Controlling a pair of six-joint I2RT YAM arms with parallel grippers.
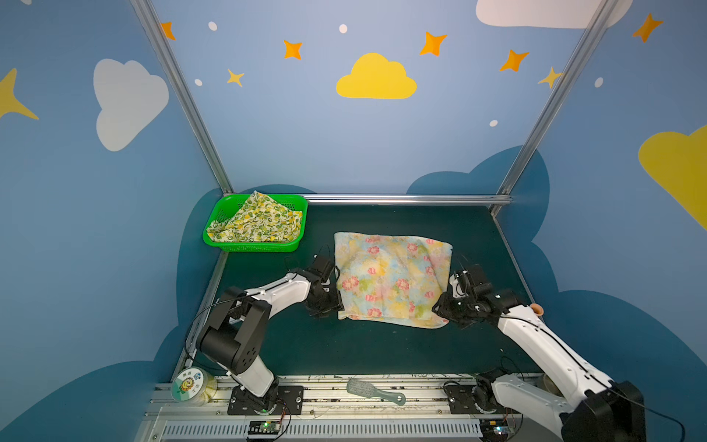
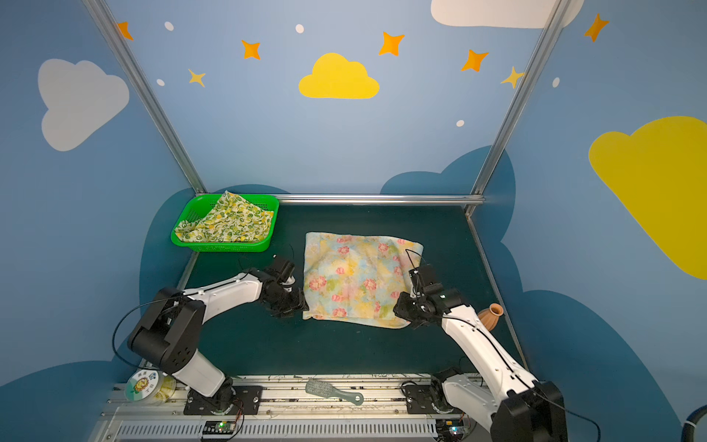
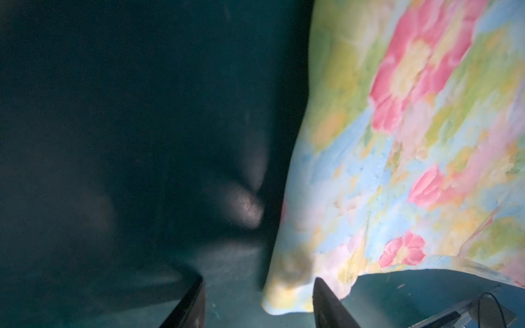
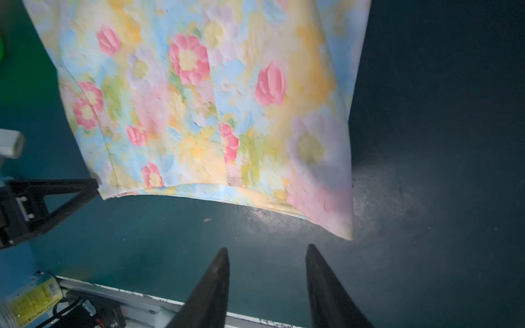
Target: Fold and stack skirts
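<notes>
A pastel floral skirt [image 1: 394,276] lies spread out in a rough rectangle on the dark green table, its near edge slightly uneven. At its near left corner is my left gripper, open, with that corner reaching toward the right finger [image 3: 330,306]; whether they touch is unclear. My right gripper stands at the near right corner, its fingers apart and only bare table visible between them. The skirt's corner [image 4: 341,229] ends just beyond those fingertips. A second skirt, with a green and yellow print [image 1: 261,219], lies crumpled in the green basket [image 1: 254,248].
A terracotta vase [image 2: 491,316] stands at the right edge beside the right arm. On the front rail lie a grey brush [image 1: 375,392] and, at the left, a round tub [image 1: 193,384]. Bare table [image 1: 375,350] shows in front of the skirt.
</notes>
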